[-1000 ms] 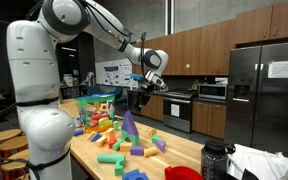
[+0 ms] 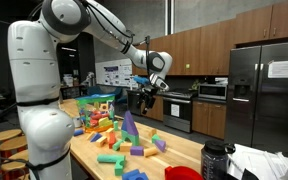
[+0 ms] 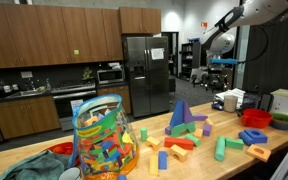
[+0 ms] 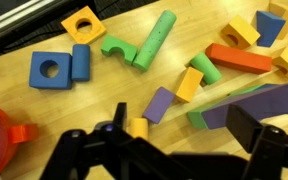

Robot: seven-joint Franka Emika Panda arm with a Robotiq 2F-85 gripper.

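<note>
My gripper is open above the table, its two dark fingers wide apart with nothing held between them. Below it in the wrist view lie a small purple block and a yellow block. A tall purple wedge stands among the scattered blocks in exterior view 1. Toward the wrist view's right, a long purple piece rests beside a green one, partly behind a finger. Blue, green, orange and yellow blocks lie farther up that view, including a blue block with a hole.
A clear bag of colored blocks stands on the table in exterior view 2. A red pot and a black canister are at the front in exterior view 1. Bare table shows right of the blocks.
The arm shifts only slightly over the last second, its gripper staying high above the table. The blocks look unmoved.
</note>
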